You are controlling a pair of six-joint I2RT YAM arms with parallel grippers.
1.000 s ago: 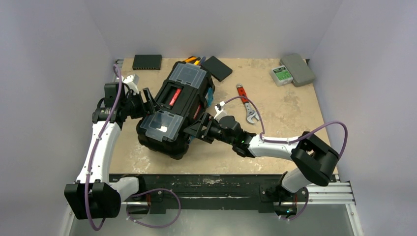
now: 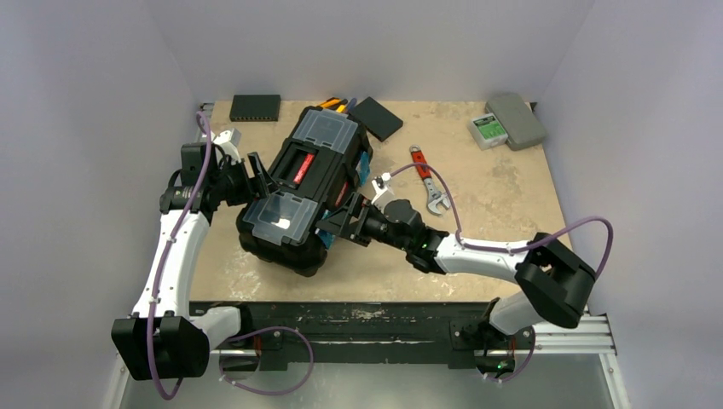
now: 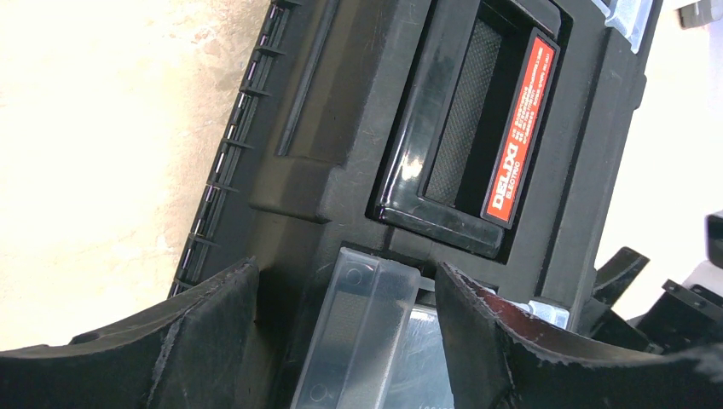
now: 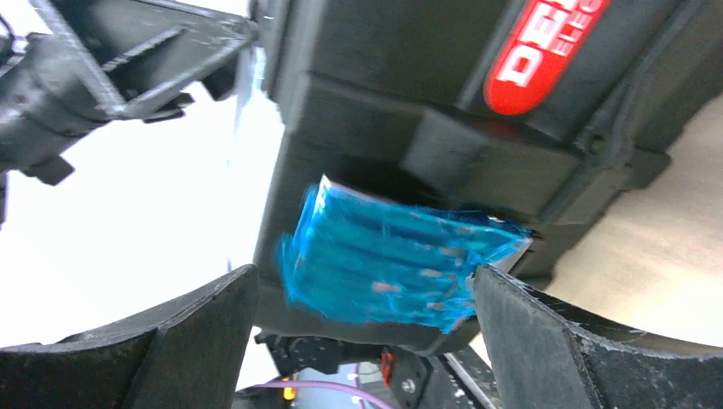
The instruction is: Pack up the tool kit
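A black toolbox (image 2: pixel 303 183) with clear lid compartments lies slanted on the table, its lid down. A blue latch (image 4: pixel 401 256) on its side faces my right gripper, which is open, with the latch ahead between its fingers. Over the toolbox's near left part, my left gripper stands open, a clear compartment lid (image 3: pixel 362 332) showing between its fingers. Whether either gripper touches the box I cannot tell. To the right lies an adjustable wrench (image 2: pixel 429 181) with a red handle. Behind the box, yellow-handled tools (image 2: pixel 335 104) are partly hidden.
Two dark flat boxes, one at the back left (image 2: pixel 255 107) and another behind the toolbox (image 2: pixel 376 118), lie on the table. A grey case (image 2: pixel 516 118) and a clear box with green contents (image 2: pixel 488 131) stand back right. The right front is clear under the arm.
My right forearm and its purple cable have shifted slightly to the right, while that gripper stays close to the latch. The left arm, toolbox and wrench look unmoved.
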